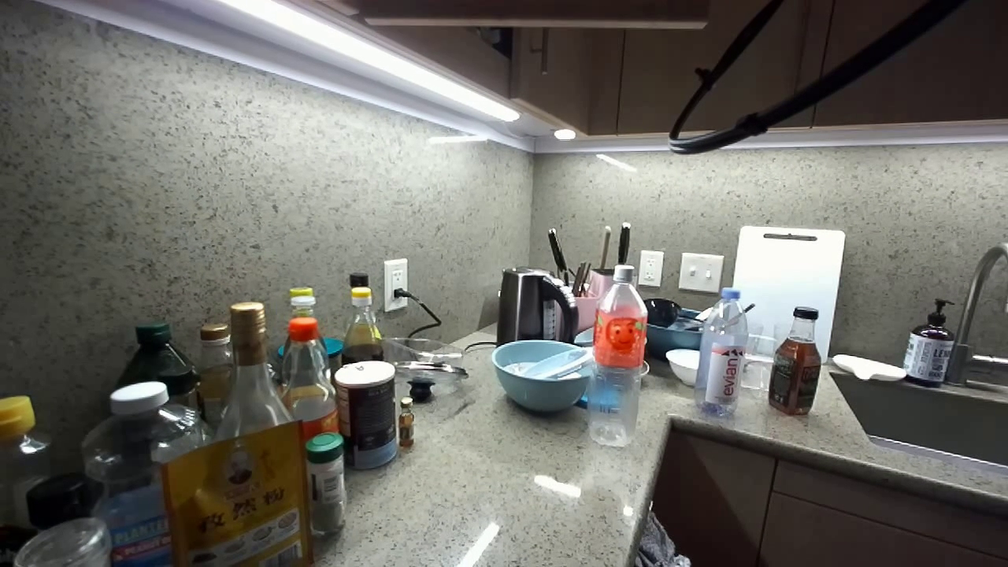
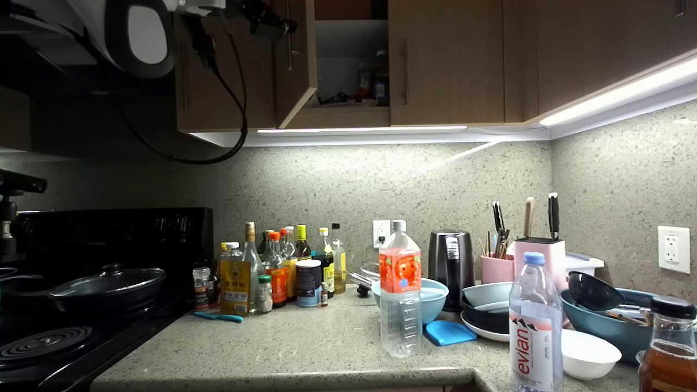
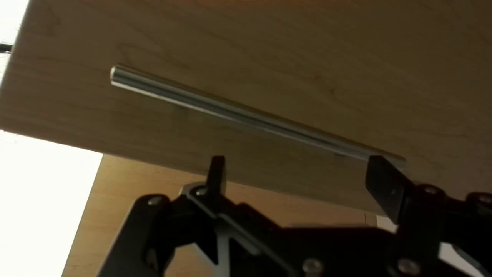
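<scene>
In the wrist view my gripper is open, its two dark fingers wide apart with nothing between them. A metal bar handle (image 3: 258, 117) on a wooden cabinet door (image 3: 152, 37) runs slantwise just beyond the fingertips. The right finger overlaps the handle's lower right end in the picture; whether they touch I cannot tell. In exterior view 2 that door (image 2: 295, 65) stands partly open, and shelf items (image 2: 371, 85) show inside the cabinet. My gripper (image 2: 277, 25) appears there as a dark shape near the door's handle (image 2: 290, 39), its fingers hard to make out.
Below, the counter (image 2: 261, 346) carries many sauce bottles (image 2: 281, 261), a kettle (image 2: 449, 271), a large red-labelled bottle (image 2: 400, 287) and bowls. A stove with a lidded pan (image 2: 108, 287) lies left. My arm's cable (image 2: 242, 124) hangs before the cabinets. Another closed cabinet door (image 2: 451, 65) adjoins the opening.
</scene>
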